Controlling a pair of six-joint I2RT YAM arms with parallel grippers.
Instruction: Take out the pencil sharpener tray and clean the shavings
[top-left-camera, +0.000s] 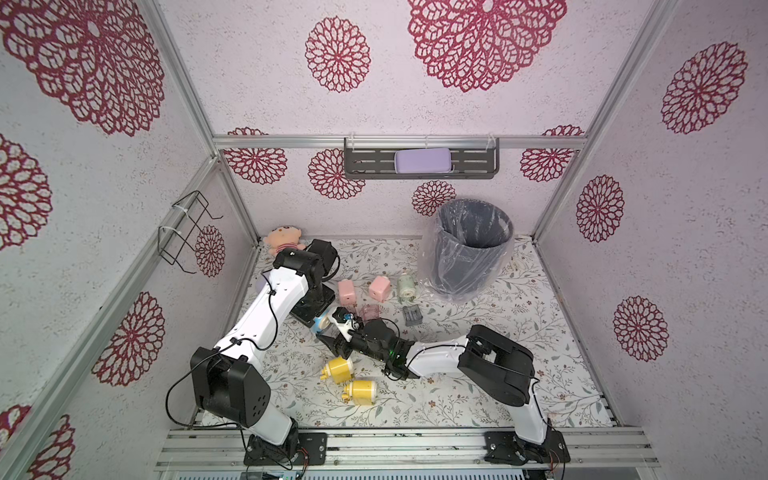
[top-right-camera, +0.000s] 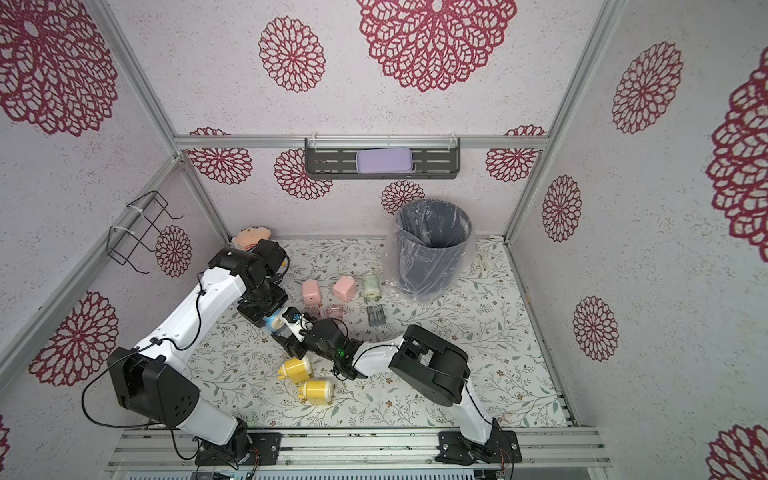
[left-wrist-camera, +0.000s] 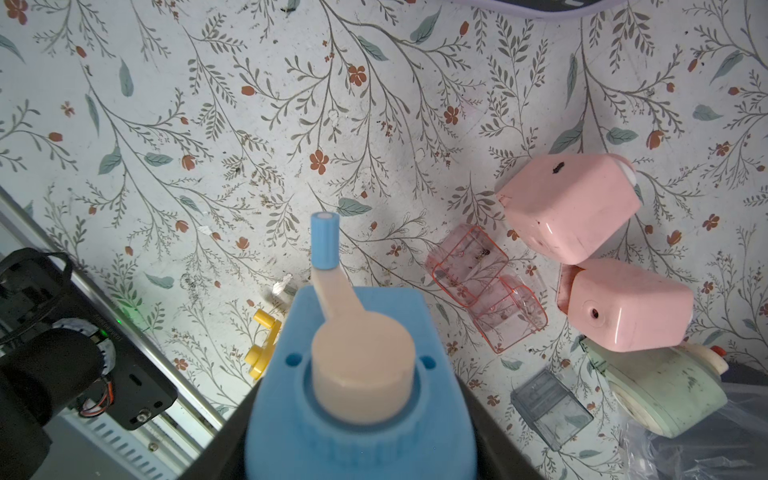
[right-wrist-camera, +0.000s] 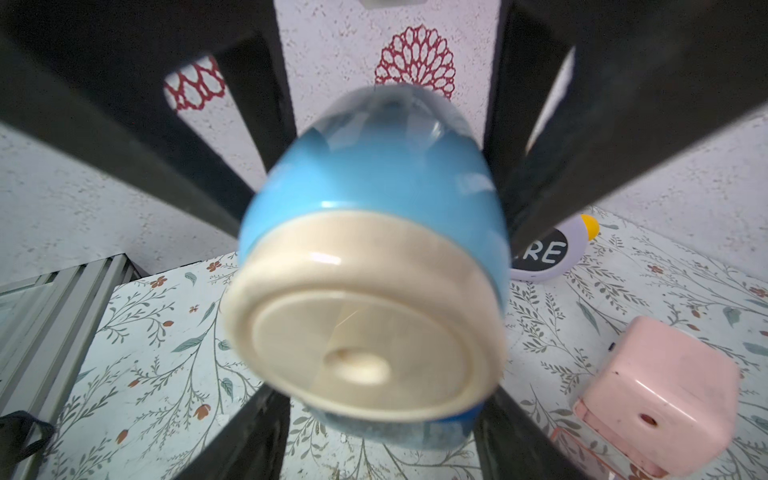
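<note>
A blue pencil sharpener (left-wrist-camera: 360, 448) with a cream crank hangs above the table, and my left gripper is shut on its body. Its round cream face (right-wrist-camera: 360, 352) fills the middle of the right wrist view. A clear bluish part (right-wrist-camera: 400, 432) shows at the sharpener's lower edge; I cannot tell whether it is the tray. My right gripper has its fingers (right-wrist-camera: 268, 436) apart on either side of that lower edge. Contact there cannot be made out. In the top left view the sharpener (top-left-camera: 318, 323) lies between both hands.
Two pink sharpeners (left-wrist-camera: 572, 208), a green one (left-wrist-camera: 664, 384) and clear trays (left-wrist-camera: 552, 408) lie behind the right hand. Two yellow sharpeners (top-left-camera: 359, 392) lie in front. A lined bin (top-left-camera: 468, 248) stands behind at right. The right front table is largely clear.
</note>
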